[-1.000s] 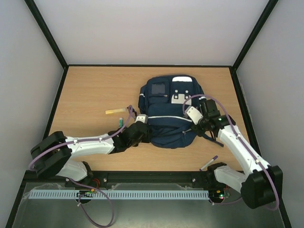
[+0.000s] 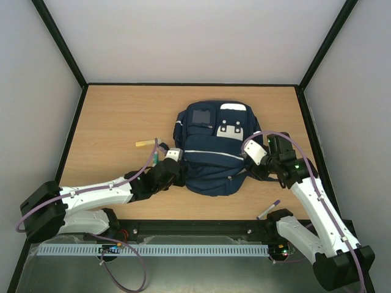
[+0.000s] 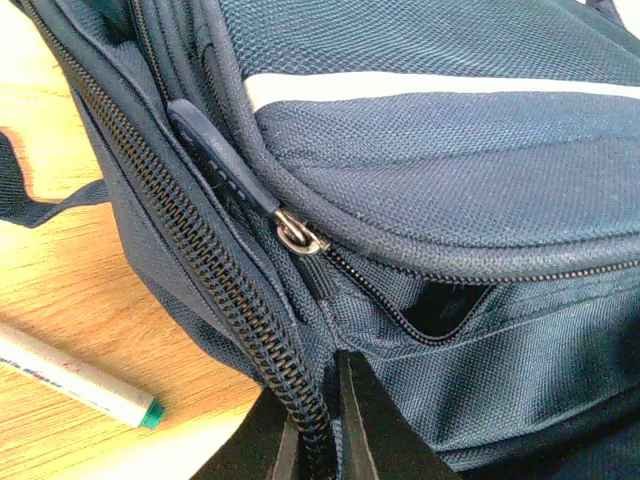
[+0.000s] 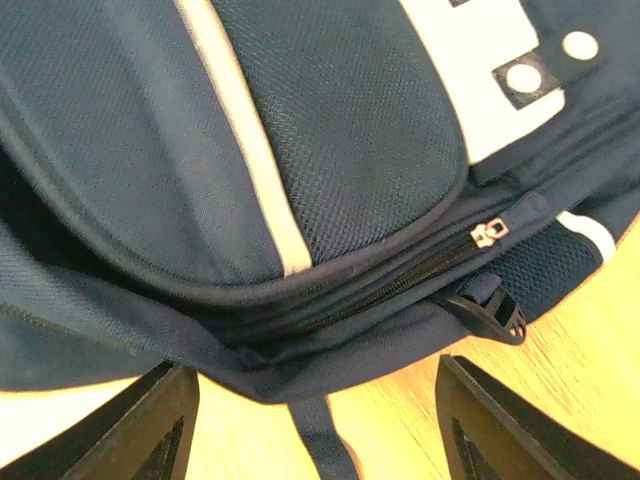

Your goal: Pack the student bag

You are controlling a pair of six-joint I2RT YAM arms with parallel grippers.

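Observation:
A navy backpack (image 2: 211,165) lies on the wooden table with its top end toward me. My left gripper is shut on the zippered edge of the bag's opening at its left side; the black zipper tape (image 3: 215,260) runs down between the fingers. On the right side my right gripper stands open, its fingers (image 4: 160,425) apart around the bag's side edge, with the fabric just beyond the tips. A marker with a green end (image 3: 90,387) lies left of the bag.
A yellow stick-like object (image 2: 145,143) lies left of the bag. Near the front edge at right is a white marker with a purple cap (image 2: 269,209). Table with a green-ended marker and a yellow stick on it spreads left of the bag.
The bag has shifted slightly left and toward me, its near end lower in view. My left gripper moved left with the bag edge; the right arm swung outward.

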